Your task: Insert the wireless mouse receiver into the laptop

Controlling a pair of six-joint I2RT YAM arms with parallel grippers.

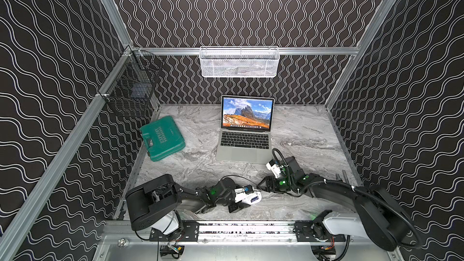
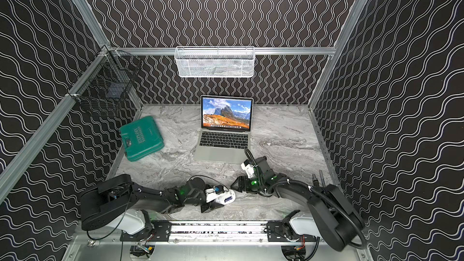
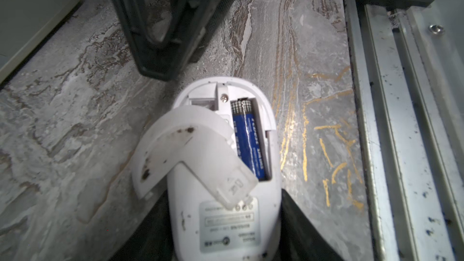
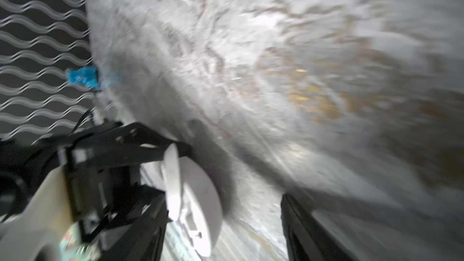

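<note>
The white mouse (image 3: 227,227) is held underside up by my left gripper, whose fingers are shut on its sides. Its battery cover (image 3: 178,137) lies loose and askew across the body. A blue battery (image 3: 249,137) shows in the bay, while the cover hides much of the other side. I cannot make out the receiver. My right gripper is part open with nothing visible between its fingers. It hangs beyond the mouse's far end, apart from it. Behind both arms, the open laptop (image 1: 244,154) stands with its screen lit.
On the left of the table lies a green case (image 1: 163,137). A white mesh basket (image 1: 239,65) hangs at the back, and a black wire basket (image 1: 130,87) on the left. Free table (image 1: 309,135) extends to the laptop's right. The metal rail (image 1: 246,232) runs along the front.
</note>
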